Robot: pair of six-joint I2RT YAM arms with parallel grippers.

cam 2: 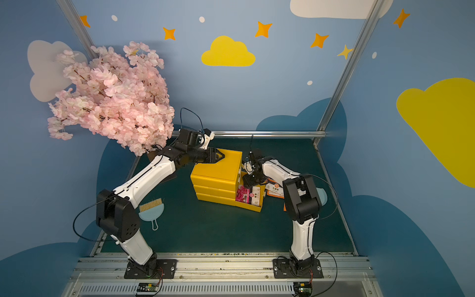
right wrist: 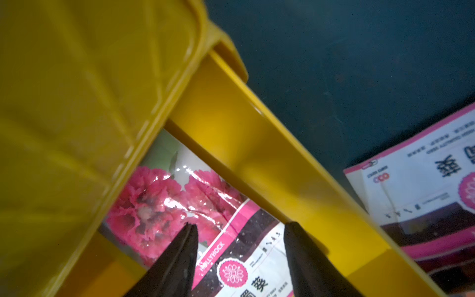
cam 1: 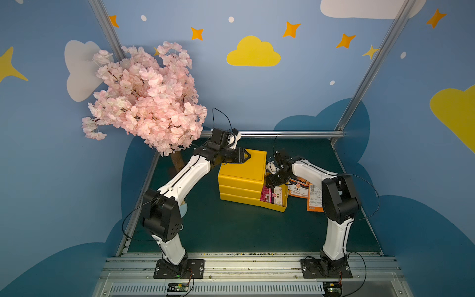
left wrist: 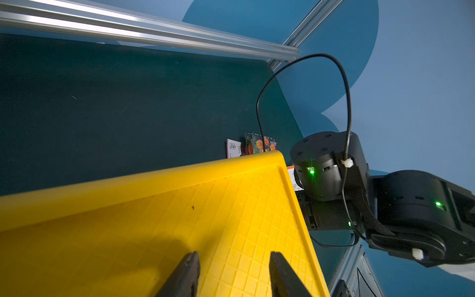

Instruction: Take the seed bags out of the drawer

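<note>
A yellow drawer unit (cam 1: 241,176) stands mid-table, its lowest drawer (cam 2: 254,208) pulled out to the right. A pink hollyhock seed bag (right wrist: 163,198) lies in that drawer. My right gripper is open over the bag, nothing visibly held. My left gripper is over the unit's top, fingers apart with nothing between them. More seed bags, white-pink (right wrist: 410,188) and orange (cam 1: 314,200), lie on the table right of the drawer, partly hidden by the right arm in the top views.
A pink blossom tree (cam 1: 143,99) fills the back left. A light-blue brush lies at the left. The table behind and in front of the unit is largely clear.
</note>
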